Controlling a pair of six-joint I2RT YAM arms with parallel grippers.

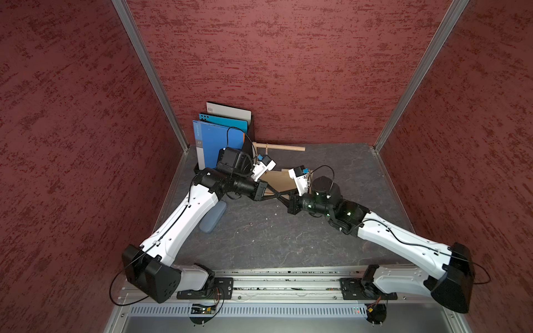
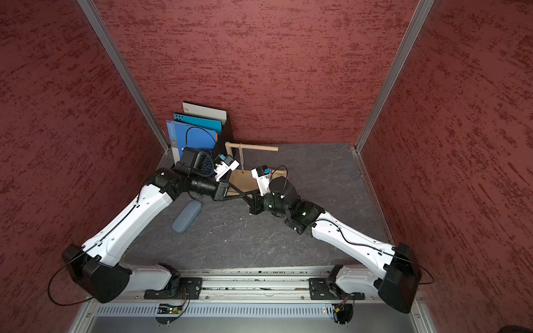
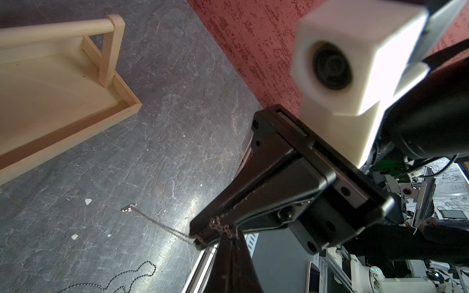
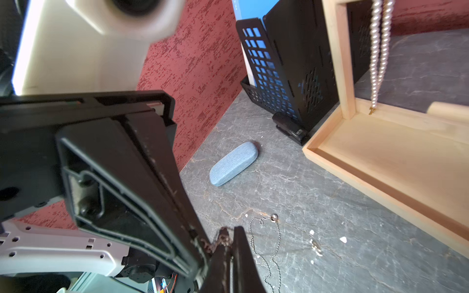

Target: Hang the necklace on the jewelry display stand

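Both grippers meet tip to tip above the table, in front of the wooden display stand [image 2: 251,147]. A thin chain necklace [image 3: 161,224] is bunched at the meeting fingertips, and one end with small silver links trails away to the side. My left gripper [image 1: 277,194] is shut, with the chain [image 3: 225,228] at its tips. My right gripper [image 2: 252,198] is shut too; chain lies against its fingertips, but none clearly shows pinched between them. The stand has a crossbar, an upright and a shallow tray base [image 4: 390,141]. A pearl necklace [image 4: 375,58] hangs on its bar.
A ball chain [image 4: 277,249] lies on the table below the grippers, near small white bits. A blue-grey case [image 4: 234,163] rests at the left. Behind it, a black file holder [image 4: 312,73] with blue folders stands beside the stand. The right side of the table is clear.
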